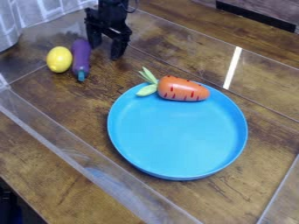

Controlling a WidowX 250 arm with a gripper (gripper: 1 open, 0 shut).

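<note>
My black gripper (107,35) is at the top of the view, above and behind a purple eggplant (80,59) and a yellow lemon (59,59); whether it is open or shut is hard to make out. An orange carrot (184,89) with green leaves lies on the back rim of a blue plate (176,140).
The dark wooden table (59,149) has free room at the left front and the back right. A checked cloth hangs at the top left. A white strip (232,66) lies on the right.
</note>
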